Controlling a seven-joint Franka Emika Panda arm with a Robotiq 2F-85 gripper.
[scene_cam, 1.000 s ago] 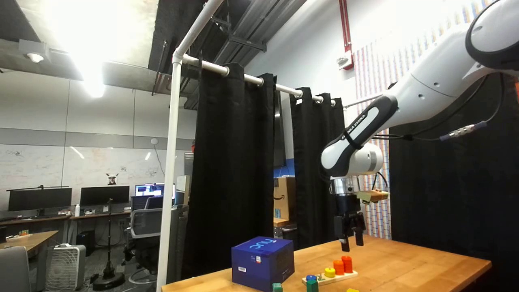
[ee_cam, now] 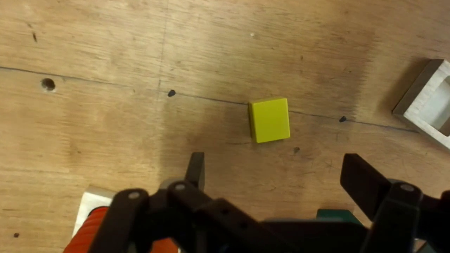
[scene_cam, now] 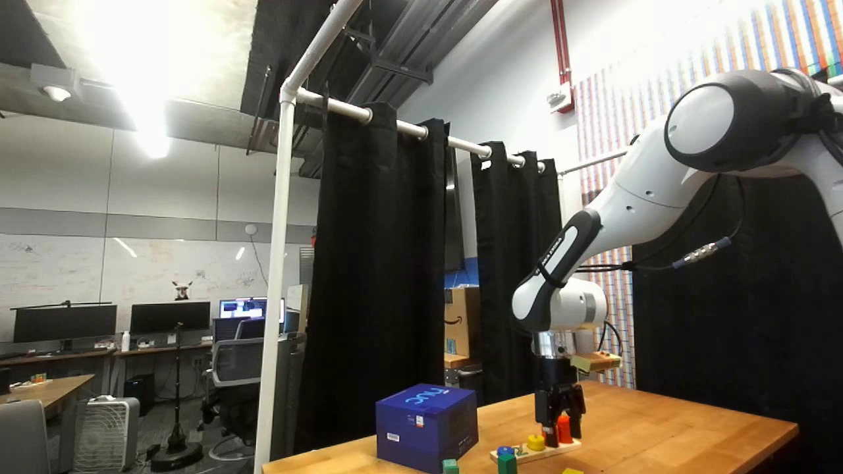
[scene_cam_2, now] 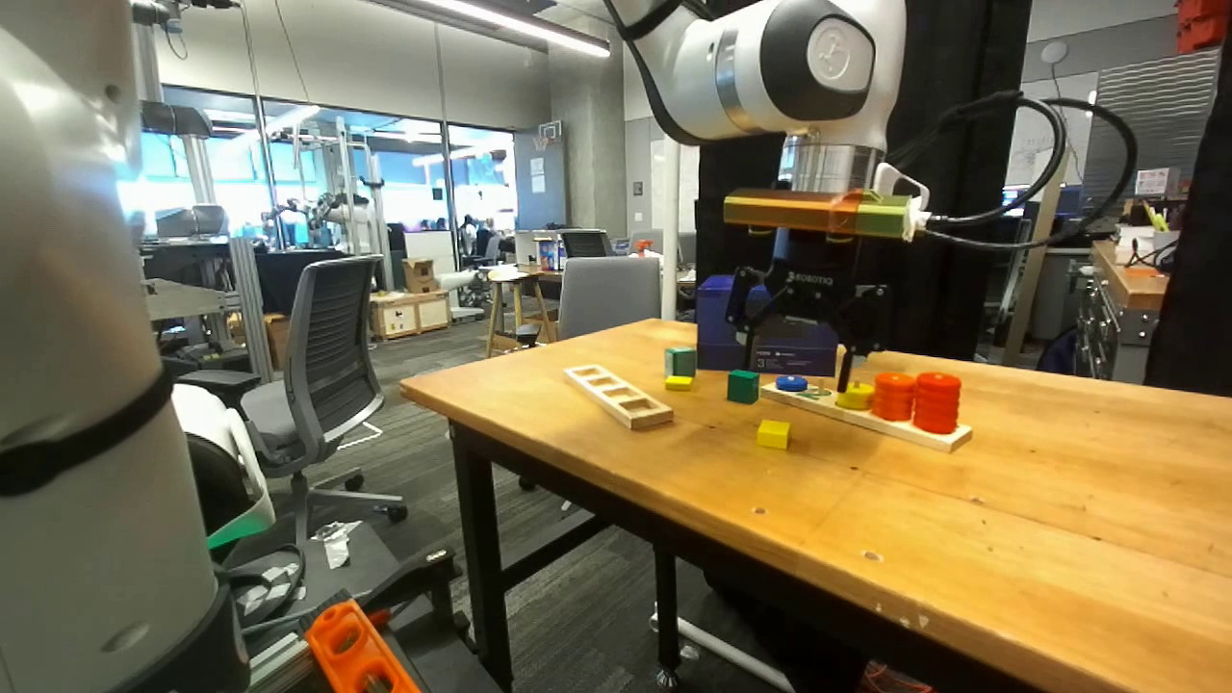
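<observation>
My gripper points down low over the table, open with nothing between its fingers. In the wrist view a yellow block lies just beyond the gap between the fingertips, on bare wood. Exterior view 2 shows that yellow block nearer the table's front edge than the gripper. A green block stands near one fingertip; the wrist view has only part of a green block behind the gripper. The pegboard carries blue, yellow, orange and red rings, and one finger overlaps its yellow ring in exterior view 2.
A wooden frame with compartments lies to the left. Around it are another green block and a small yellow block. A blue box stands behind. The table's right side is clear.
The arm has come down, and the gripper has dropped from above the ring stacks to their height, shifting slightly left in exterior view 1. Rings and blocks look unmoved.
</observation>
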